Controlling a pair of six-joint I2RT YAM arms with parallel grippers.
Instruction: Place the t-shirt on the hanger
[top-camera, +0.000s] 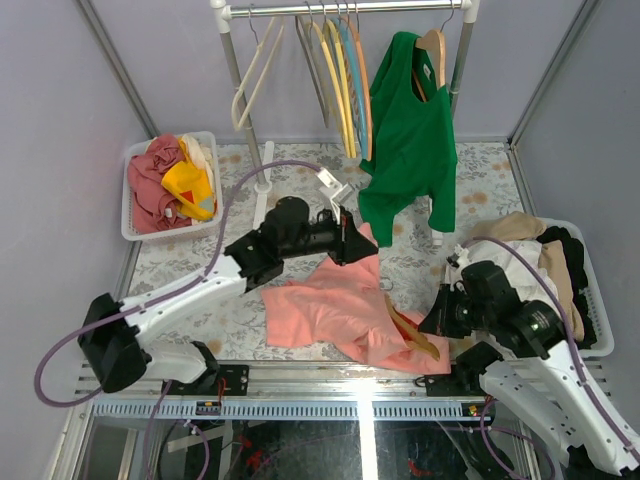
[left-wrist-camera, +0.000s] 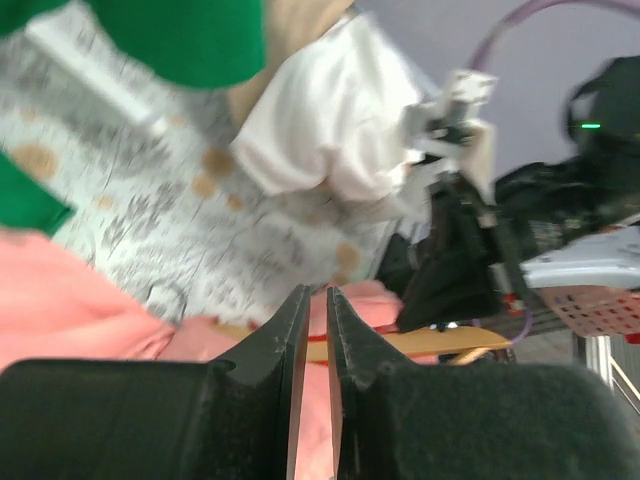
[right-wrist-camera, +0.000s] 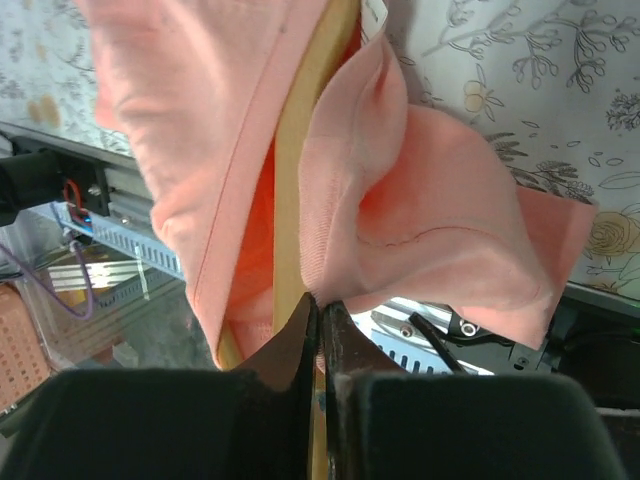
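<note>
The pink t-shirt (top-camera: 320, 310) lies spread and rumpled on the patterned table. A wooden hanger (top-camera: 412, 335) is partly inside its neck opening; in the right wrist view, the wooden bar (right-wrist-camera: 290, 190) runs between two folds of pink cloth, its far end hidden. My right gripper is shut, with the shirt's neckline edge (right-wrist-camera: 320, 240) pinched at its fingertips beside the hanger. Above the shirt's upper part, my left gripper (top-camera: 370, 252) has a narrow gap between its fingers and nothing held.
A rack (top-camera: 350, 7) at the back carries several empty hangers and a green top (top-camera: 410, 140). Clothes baskets stand on both sides, the left one (top-camera: 190, 232) and the right one (top-camera: 598, 345). Bare table shows left of the shirt.
</note>
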